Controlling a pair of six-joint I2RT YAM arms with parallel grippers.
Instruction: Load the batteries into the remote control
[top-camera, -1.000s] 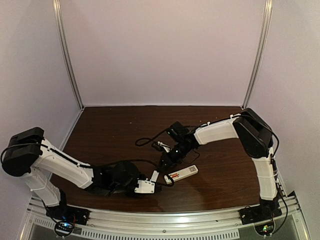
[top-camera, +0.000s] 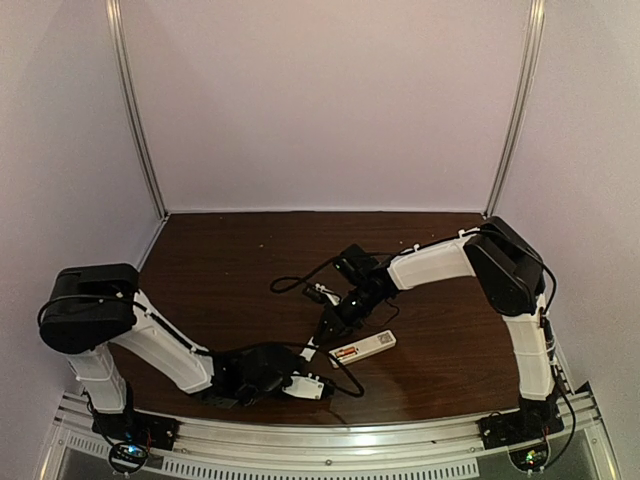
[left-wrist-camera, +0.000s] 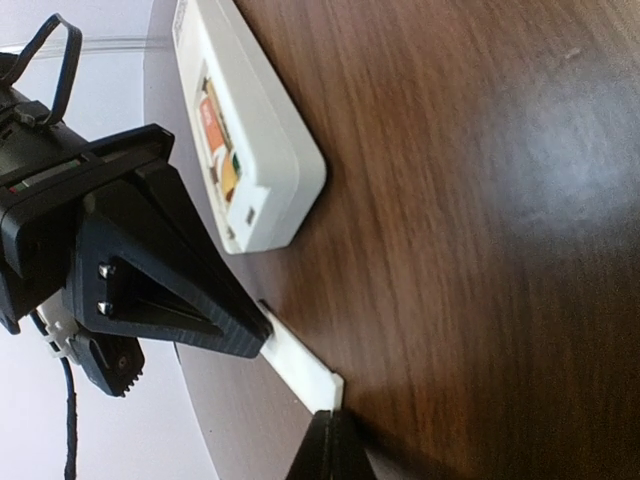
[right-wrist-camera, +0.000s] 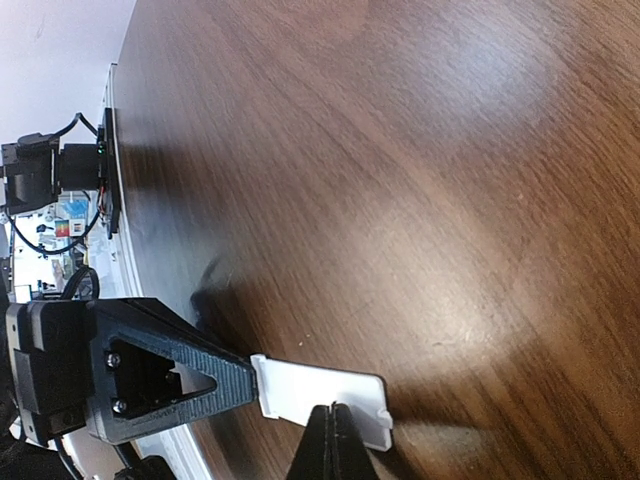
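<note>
The white remote (top-camera: 362, 348) lies on the table, its battery bay open with batteries (left-wrist-camera: 212, 130) inside. Its flat white cover lies between my two grippers, also seen as a white plate (right-wrist-camera: 320, 390) in the right wrist view. My left gripper is shut, its tips at one end of the cover. My right gripper is shut too, its tips at the cover's other end. Whether either pinches the cover cannot be made out.
The dark wooden table (top-camera: 220, 260) is clear at the back and left. An aluminium rail (top-camera: 330, 430) runs along the front edge. Black cables loop over both arms near the remote.
My left arm has moved to the right, toward the white cover and the remote. The right arm and the remote look unchanged.
</note>
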